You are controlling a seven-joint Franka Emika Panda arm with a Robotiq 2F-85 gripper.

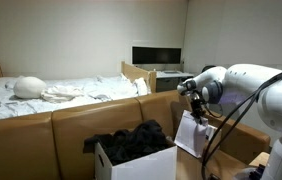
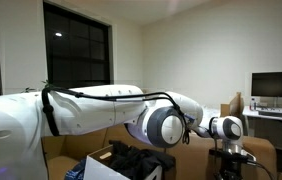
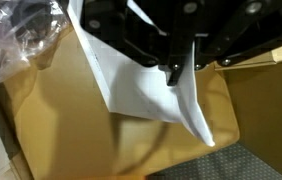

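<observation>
In the wrist view, my gripper has its dark fingers closed together. The raised edge of a folded white sheet (image 3: 136, 88) runs up between the fingertips, so the fingers look shut on it. Part of the sheet is hidden behind the gripper. In exterior view 1 the white sheet (image 1: 188, 136) stands tilted on the brown sofa seat, near the right end, with my gripper (image 1: 198, 112) at its upper edge. Exterior view 2 shows only the arm above the sofa; the sheet is hidden there.
A white box (image 1: 131, 173) holding dark cloth (image 1: 131, 144) stands in front of the sofa (image 1: 76, 132). Clear plastic (image 3: 21, 30) lies at the wrist view's left. Behind the sofa are a bed (image 1: 56, 93) and a monitor (image 1: 157, 56).
</observation>
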